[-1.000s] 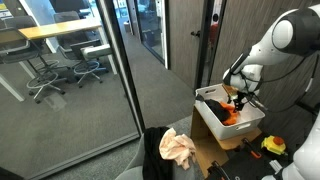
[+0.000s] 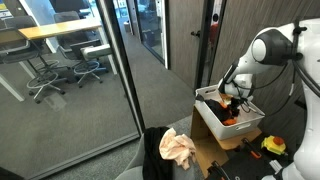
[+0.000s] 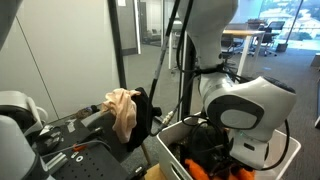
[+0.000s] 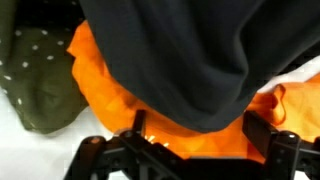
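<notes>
In the wrist view my gripper stands open, one finger at each side of the lower frame. Dark cloth (image 4: 170, 60) fills the space ahead of the fingers. Under it lies an orange cloth (image 4: 100, 88), with a spotted dark green cloth (image 4: 38, 75) to the left. These cloths lie in a white bin (image 2: 236, 133), and the arm reaches down into it. Whether the fingers touch the cloth, I cannot tell.
Peach cloth (image 2: 178, 148) and black cloth (image 2: 157, 158) lie outside the bin, on the side towards the glass partition. A yellow item (image 2: 273, 145) rests near the arm's base. The bin's walls surround the gripper.
The arm's wrist has moved lower into the bin over the last second, towards the orange cloth. The cloths outside the bin have not moved.
</notes>
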